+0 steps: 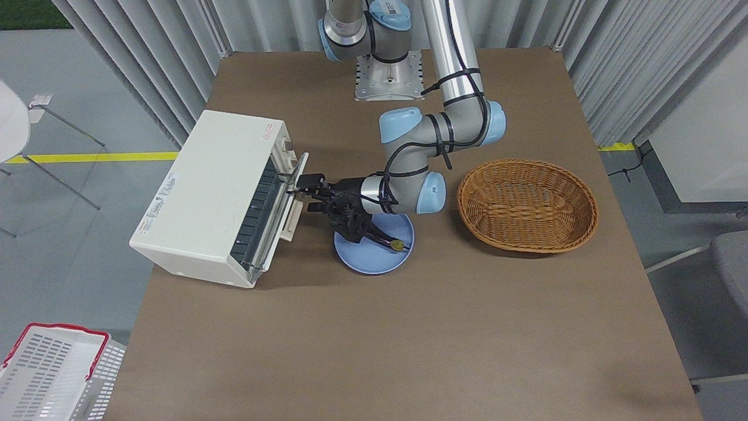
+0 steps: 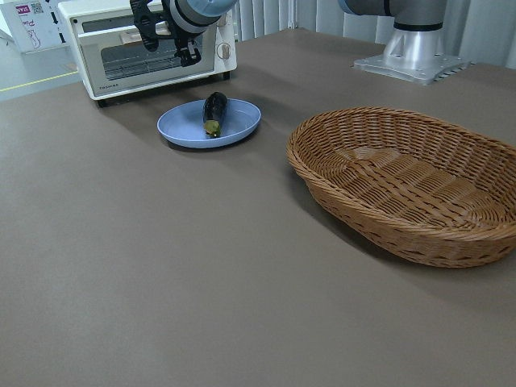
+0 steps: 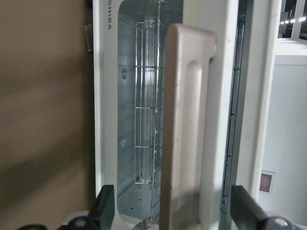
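Note:
A white toaster oven [image 1: 196,189] stands on the left of the table, its glass door tilted partly out. My gripper is at that door, fingers open on either side of the pale door handle [image 3: 187,124], which fills the middle of the wrist view. Below the gripper, a blue plate [image 1: 361,259] holds a dark eggplant [image 2: 215,113] with a green-yellow stem end, partly hidden by the gripper in the front view.
An oval wicker basket [image 1: 527,206] stands right of the arm. The front of the table [image 1: 421,344] is clear. A white plastic basket [image 1: 56,368] is on the floor at lower left.

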